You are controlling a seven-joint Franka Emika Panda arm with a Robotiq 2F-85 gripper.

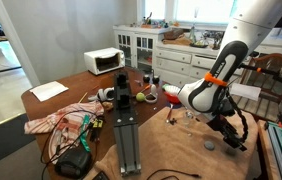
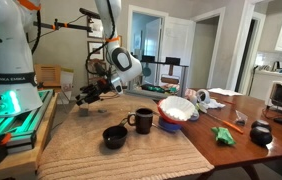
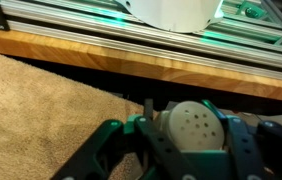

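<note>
My gripper (image 1: 233,139) is low over the right part of the brown mat, near the table edge. In the wrist view a round, beige-topped object (image 3: 194,127) sits between the dark fingers, and the gripper is shut on it. Its lower part is hidden, so what it is cannot be told. The same gripper (image 2: 85,96) shows at the left of exterior view 2, close above the mat. A small grey disc (image 1: 209,143) lies on the mat to the gripper's left.
A black mug (image 2: 141,122) and a small black pan with a straight handle (image 2: 115,136) stand on the mat (image 2: 171,151). Behind them is a red bowl with something white in it. A tall dark post (image 1: 127,130) rises in the foreground, with cloth and cables left of it. Bare mat lies between the gripper and the black mug.
</note>
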